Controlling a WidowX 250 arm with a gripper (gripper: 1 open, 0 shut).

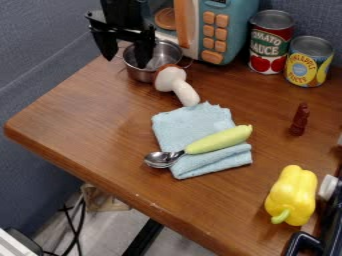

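My black gripper [124, 38] is at the top left, over the left rim of a small steel pot [151, 67] at the back of the wooden table; whether it is open or shut is unclear. A white mushroom-like toy [181, 88] lies just in front of the pot. A folded light-blue cloth [187, 128] lies mid-table, with a pale green-handled steel spoon [162, 158] on it, its bowl sticking out past the cloth's left edge.
A teal toy microwave [223, 30] stands behind the pot, two cans [267, 45] at back right. A small brown bottle [299, 121], a yellow pepper [291, 195] and black objects occupy the right. The table's left part [80, 130] is clear.
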